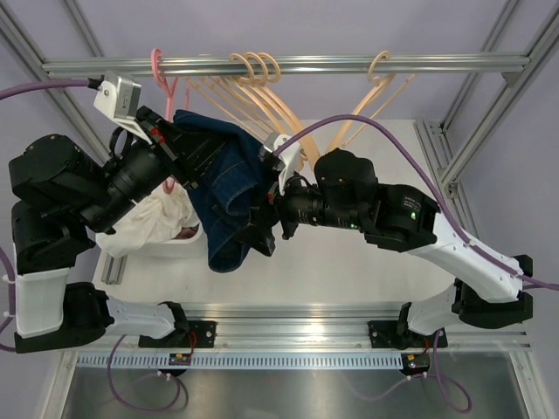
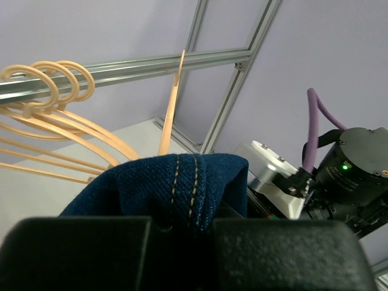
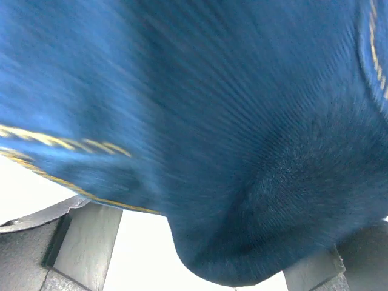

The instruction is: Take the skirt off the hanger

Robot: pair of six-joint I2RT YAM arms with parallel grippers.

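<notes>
The dark blue denim skirt (image 1: 223,209) hangs from my left gripper (image 1: 196,157), which is shut on it at the top, up near the rail. In the left wrist view its stitched fabric (image 2: 157,188) bunches above the fingers. My right gripper (image 1: 266,227) is at the skirt's right side. In the right wrist view the denim (image 3: 230,133) fills most of the picture, between and over the open fingers; whether it is touched I cannot tell.
A steel rail (image 1: 419,63) carries several beige hangers (image 1: 271,96) and pink hangers (image 1: 157,65). A white basket (image 1: 166,249) with white cloth (image 1: 148,218) stands behind at left. The white board is clear at right.
</notes>
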